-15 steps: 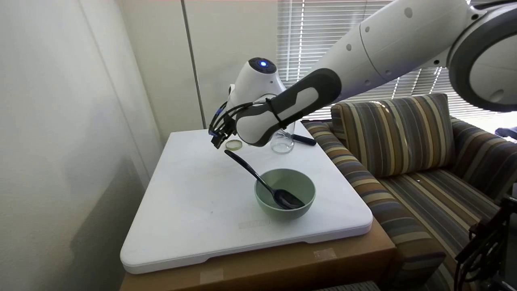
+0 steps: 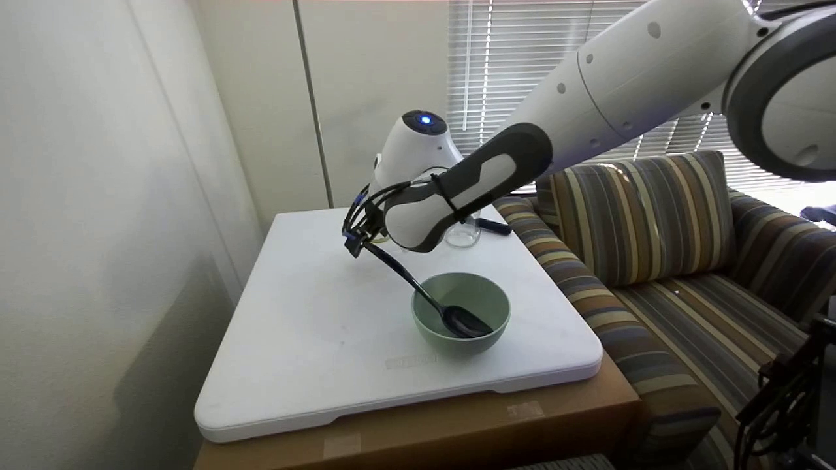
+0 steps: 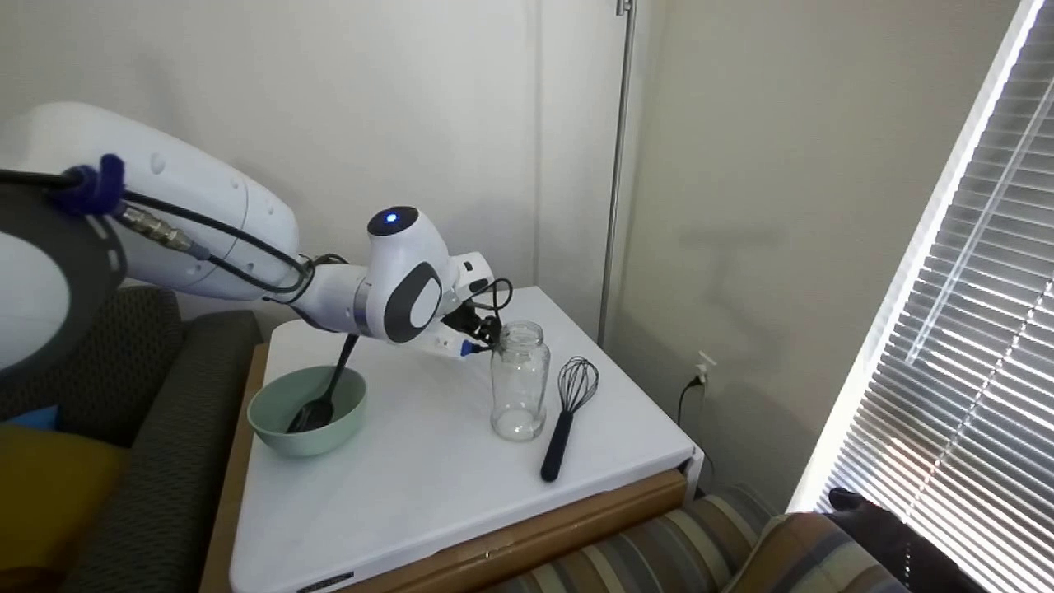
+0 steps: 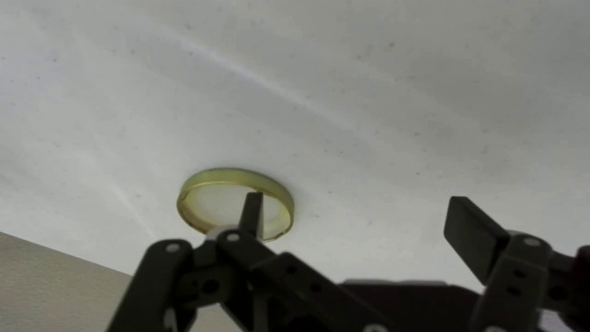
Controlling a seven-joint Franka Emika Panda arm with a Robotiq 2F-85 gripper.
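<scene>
My gripper is open above the white table, with wide bare space between its fingers. A gold-rimmed jar lid (image 4: 235, 176) lies on the table with its pale inside facing up. In the wrist view, the left finger (image 4: 253, 213) overlaps the lid, which sits mostly outside the gap. The arm hides most of the lid in exterior view 1. An uncapped clear glass jar (image 3: 520, 385) stands upright; in exterior view 2 the gripper appears by its mouth, partly hidden, and contact cannot be told.
A green bowl (image 2: 427, 325) with a black spoon (image 2: 466, 321) leaning in it stands at the table's near side in exterior view 1. A black-handled whisk (image 3: 559, 445) lies beside the jar. The table's left part (image 2: 290, 337) is clear in that first view.
The arm's wrist and gripper have dropped and shifted slightly right in exterior view 1, covering more of the lid. The jar appears slightly farther right. Bowl and spoon have not moved.
</scene>
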